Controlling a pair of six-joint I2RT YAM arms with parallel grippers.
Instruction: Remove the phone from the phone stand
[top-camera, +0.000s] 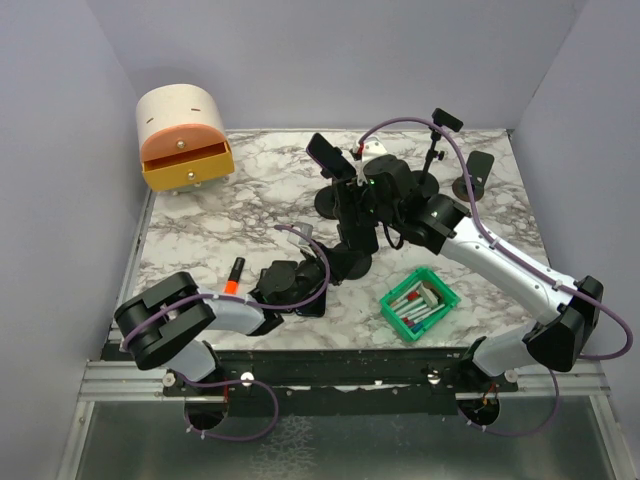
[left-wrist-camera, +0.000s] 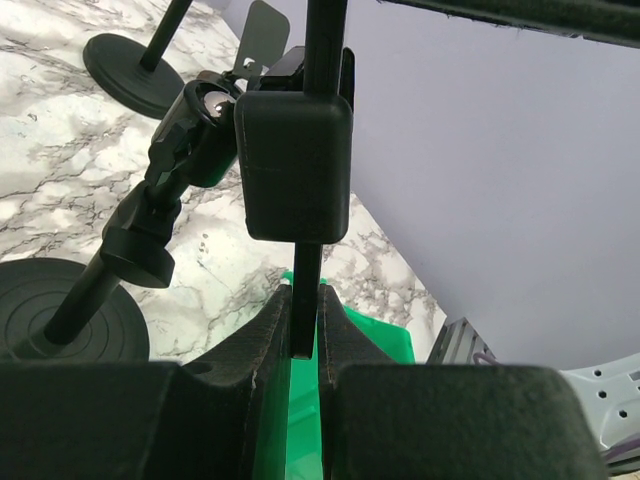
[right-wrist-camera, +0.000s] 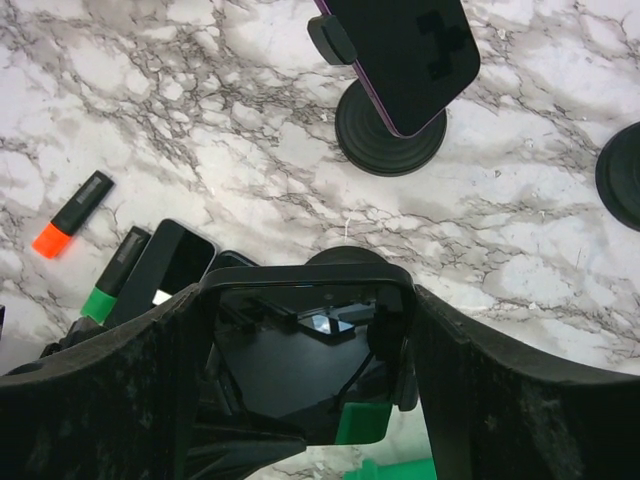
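A dark phone sits at the phone stand (left-wrist-camera: 70, 310), whose round base and jointed arm show in the left wrist view. There the phone appears edge-on as a narrow black bar, with the stand's block-shaped clamp pad (left-wrist-camera: 295, 168) against it. My left gripper is shut on its lower end. Across the phone's upper part, my right gripper is shut, with one finger at each side edge. Both arms meet over the stand in the top view, hiding much of it.
Another phone on a stand (right-wrist-camera: 405, 60) stands just behind. More stands (top-camera: 478, 172) are at the back right. A green basket (top-camera: 420, 303) of small items lies to the front right, an orange marker (top-camera: 235, 275) at left, and a small drawer cabinet (top-camera: 180, 140) at back left.
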